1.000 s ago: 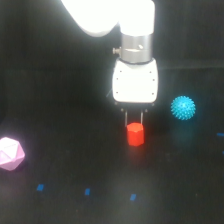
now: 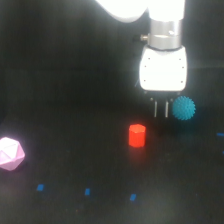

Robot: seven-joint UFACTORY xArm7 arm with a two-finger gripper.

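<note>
A white arm reaches in from the top, and its gripper (image 2: 161, 109) points down with two thin fingers apart and nothing seen between them. Close beside the right finger is a blue spiky ball (image 2: 184, 108); whether they touch, I cannot tell. Lower and to the left of the fingers sits a red block (image 2: 137, 135), apart from the gripper. At the far left edge lies a pink faceted ball (image 2: 10, 153).
The dark surface carries small blue marks, such as one mark (image 2: 87, 191) near the front. Between the pink ball and the red block the surface is clear.
From above the red block, the gripper has moved right and slightly up, to beside the blue ball. Its fingers look somewhat closer together. The block and both balls look unmoved.
</note>
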